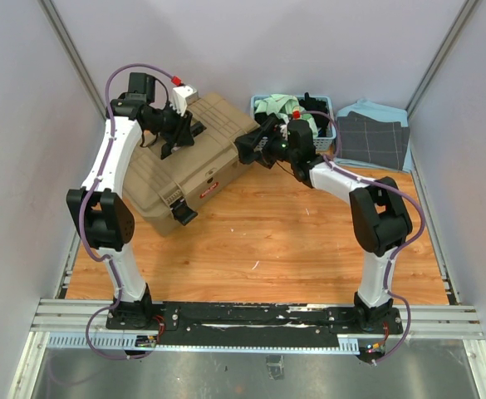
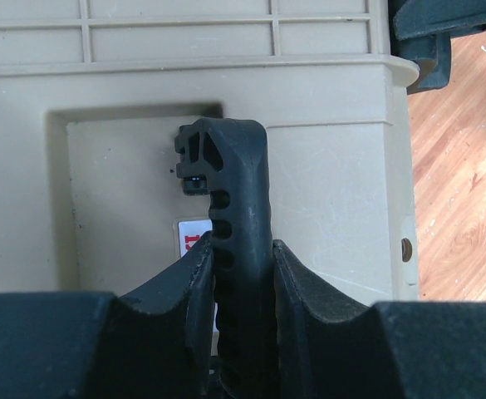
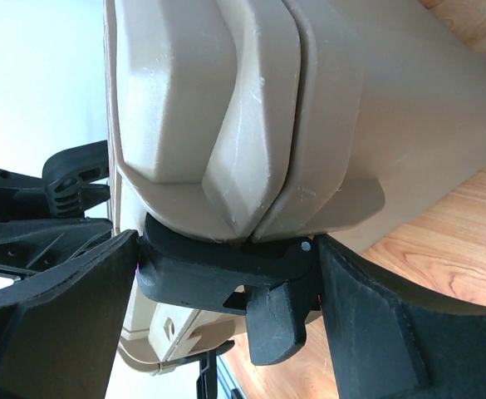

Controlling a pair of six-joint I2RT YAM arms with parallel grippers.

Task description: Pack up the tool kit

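The closed tan tool case (image 1: 149, 176) lies askew on the table at left. In the left wrist view, its black handle (image 2: 244, 187) stands between the fingertips of my left gripper, which press close on both sides. My right gripper is at the case's right end, open, its fingers either side of a black latch (image 3: 205, 264); whether they grip it cannot be told. Another black latch (image 1: 184, 213) sticks out from the case's near side. The case's contents are hidden.
A light-blue basket (image 1: 330, 125) with green and black cloths stands at the back, close behind my right gripper. Folded dark cloth (image 1: 374, 140) lies at the back right. The table's middle and front (image 1: 284, 249) are clear.
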